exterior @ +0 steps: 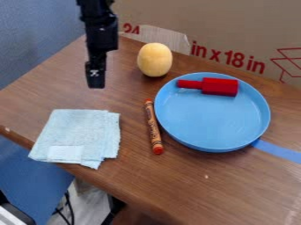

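The black gripper (97, 74) hangs above the wooden table at upper left, pointing down; whether its fingers are open or shut is unclear. A yellow oval object (154, 60) lies to its right. A blue plate (209, 121) holds a red object with a narrow handle (217, 86) near its back. An orange stick (154, 128) lies left of the plate. A folded pale blue cloth (76, 136) lies at the front left.
A cardboard box (253, 35) stands along the back. A blue tape strip (279, 149) is at the right. The table's left edge drops to a blue surface. The front right is clear.
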